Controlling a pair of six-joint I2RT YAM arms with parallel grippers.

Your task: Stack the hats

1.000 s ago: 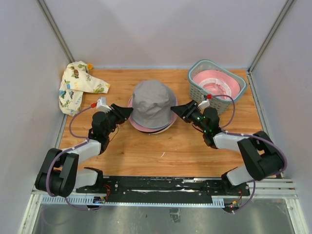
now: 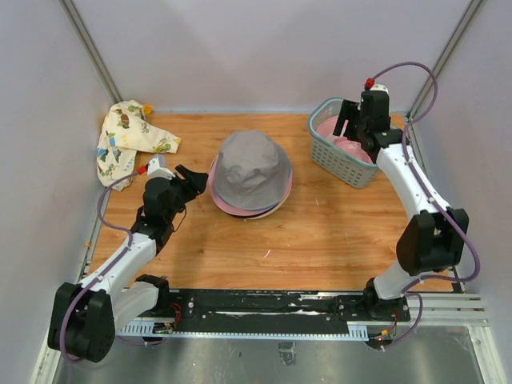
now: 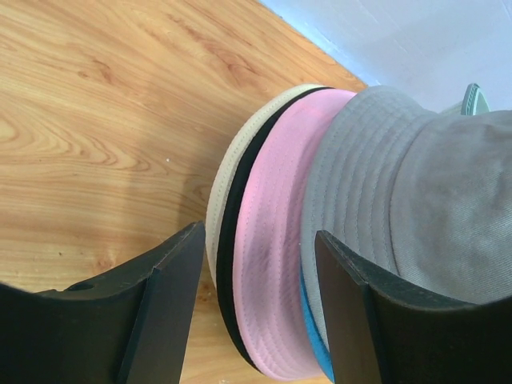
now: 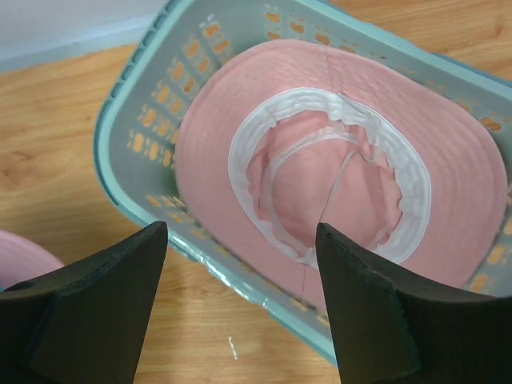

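Observation:
A stack of hats stands mid-table, a grey hat (image 2: 250, 166) on top. In the left wrist view, brims in cream, black, pink (image 3: 280, 200) and blue show below the grey brim. My left gripper (image 2: 198, 178) is beside the stack's left side, its fingers part open; a finger (image 3: 352, 288) overlaps the grey brim in view, and contact cannot be told. Inside the basket lies a pink hat (image 4: 208, 136), opening upward with a white inner band. Over the basket's left part, my right gripper (image 2: 344, 120) is open with nothing between its fingers.
The pale green lattice basket (image 2: 340, 164) stands at the back right, near the wall. A patterned cloth (image 2: 120, 140) lies at the back left. The table front (image 2: 320, 248) is clear.
My right gripper has left the stack's right side and travelled right and back to the basket. The left gripper has drawn slightly left, away from the stack. The hats look unmoved.

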